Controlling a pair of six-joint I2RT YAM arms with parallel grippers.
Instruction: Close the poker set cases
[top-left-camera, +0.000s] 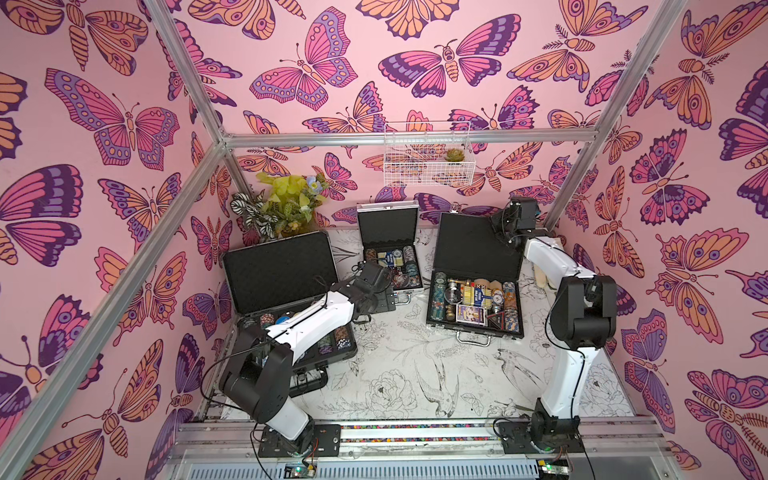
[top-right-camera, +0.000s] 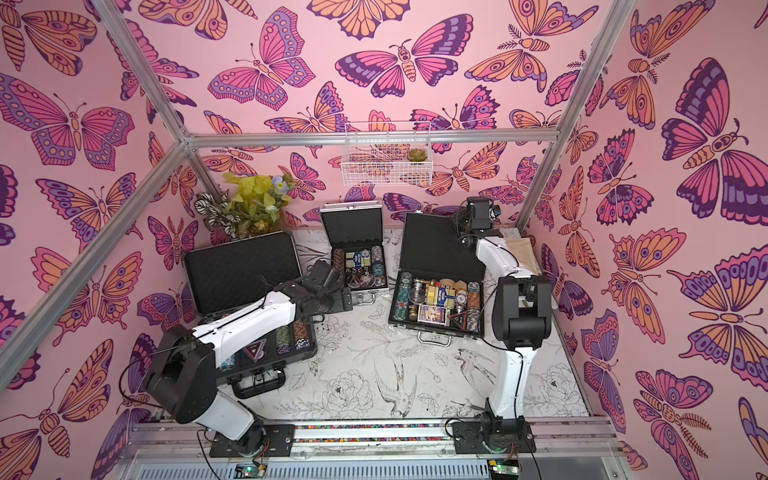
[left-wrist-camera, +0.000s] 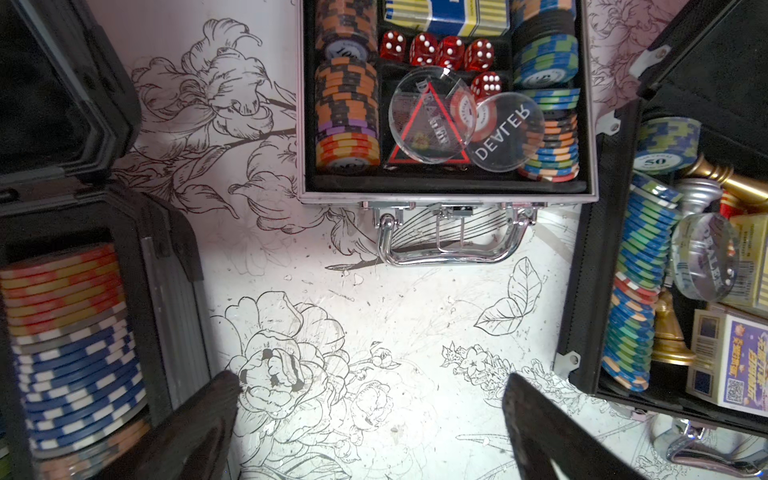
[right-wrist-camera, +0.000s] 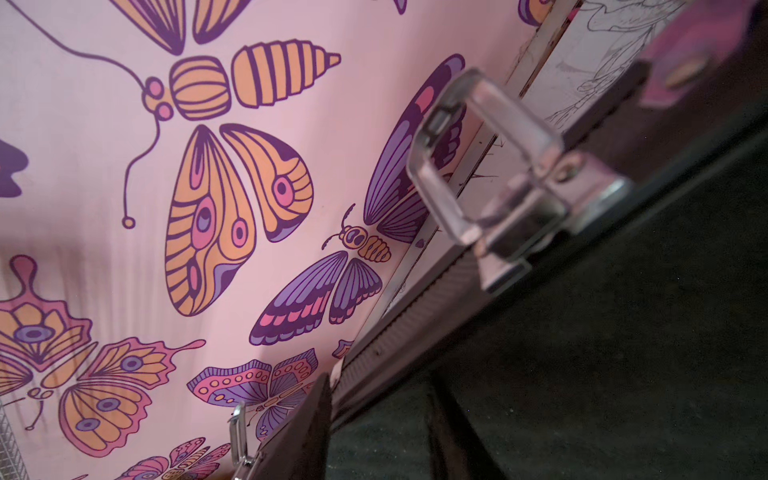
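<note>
Three poker cases stand open: the left black case (top-left-camera: 272, 272), the small middle case (top-left-camera: 386, 216) and the right black case (top-left-camera: 472, 248), each with lid up and chips showing. My left gripper is open above the table between the cases, nothing between its fingers. My right gripper is at the top edge of the right case's lid (right-wrist-camera: 608, 336), beside its metal latch (right-wrist-camera: 512, 136), fingers part open. Whether it touches the lid I cannot tell.
A plant (top-left-camera: 284, 200) stands at the back left. A wire basket (top-left-camera: 428, 172) hangs on the back rail. The front middle of the table (top-left-camera: 416, 384) is clear.
</note>
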